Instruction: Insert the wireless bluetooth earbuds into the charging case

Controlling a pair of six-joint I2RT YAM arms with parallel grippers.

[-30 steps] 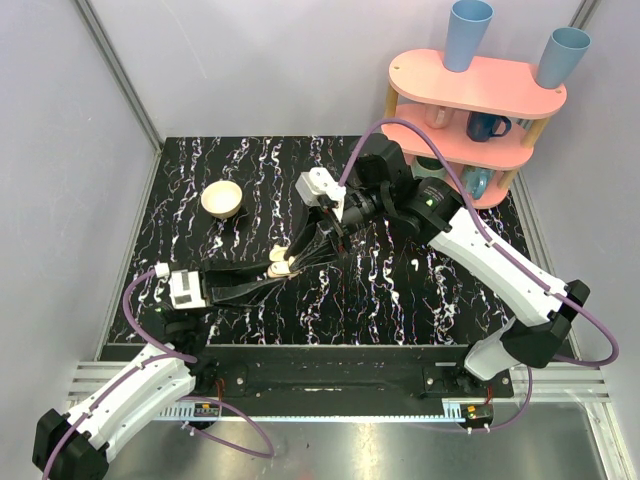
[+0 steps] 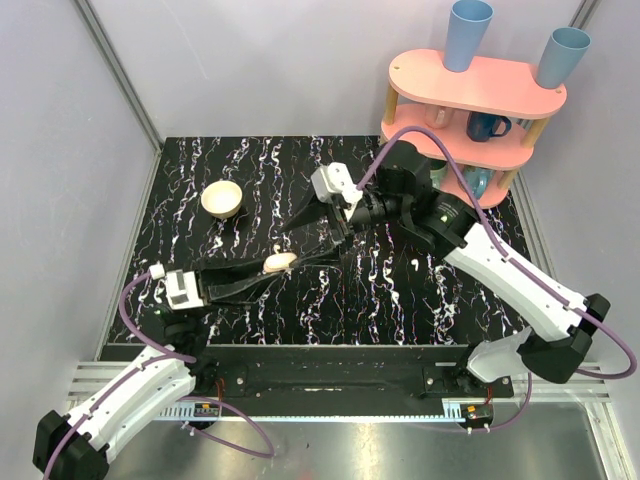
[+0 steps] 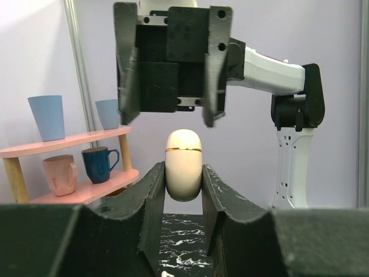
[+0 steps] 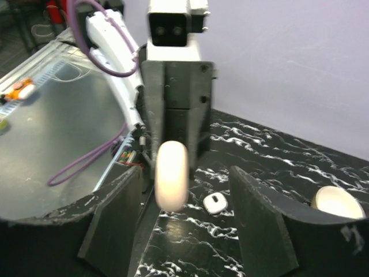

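Note:
The small cream charging case (image 2: pixel 279 262) is held upright in my left gripper; in the left wrist view it shows a thin gold band near its top, and its lid looks closed. My right gripper (image 2: pixel 298 237) is part open just above and beyond the case, with nothing seen between its fingers; in the right wrist view the case (image 4: pixel 171 176) appears in front of it, between and beyond the fingertips. I cannot tell whether any earbud is inside the case.
A cream bowl (image 2: pixel 221 199) sits on the marble top at the back left. A small white object (image 4: pixel 215 203) lies on the marble. A pink shelf (image 2: pixel 470 85) with cups and mugs stands at the back right.
My right gripper has drawn back up and to the right from the case. The case's top, which looked raised earlier, now looks closed. The left arm has barely moved.

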